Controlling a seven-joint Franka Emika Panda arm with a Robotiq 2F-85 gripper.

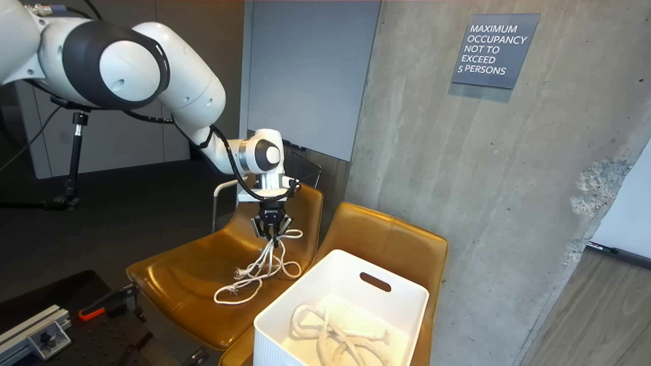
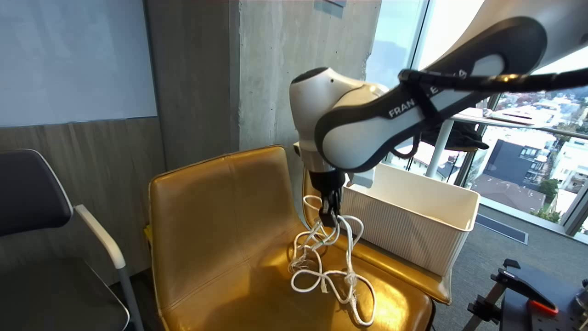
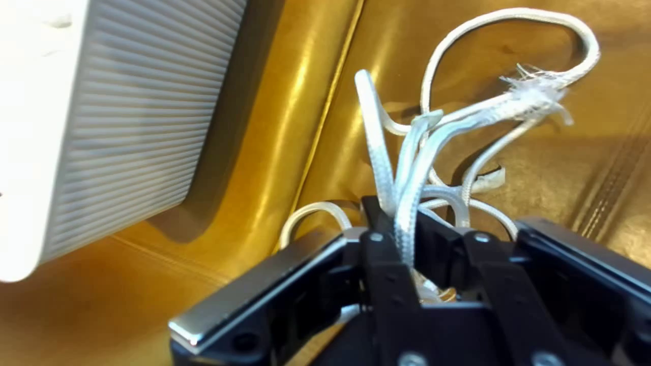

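Note:
A tangled white rope (image 1: 263, 270) hangs from my gripper (image 1: 272, 239), which is shut on several of its strands. Its lower loops (image 2: 348, 281) trail at the seat of the brown leather chair (image 2: 220, 242). From the wrist, strands of the rope (image 3: 381, 152) rise between the black fingers, and a frayed part (image 3: 537, 94) shows beyond them. The white ribbed bin (image 1: 287, 303) stands on the neighbouring chair, to the right of the gripper in the first exterior view. A thicker cream rope (image 1: 342, 335) lies inside it.
Close beside the gripper, the bin's ribbed wall (image 3: 146, 116) rises at the left of the wrist view. The neighbouring chair's backrest (image 1: 390, 235) stands behind the bin. A dark table (image 1: 104, 341) with a clamp sits at the lower left.

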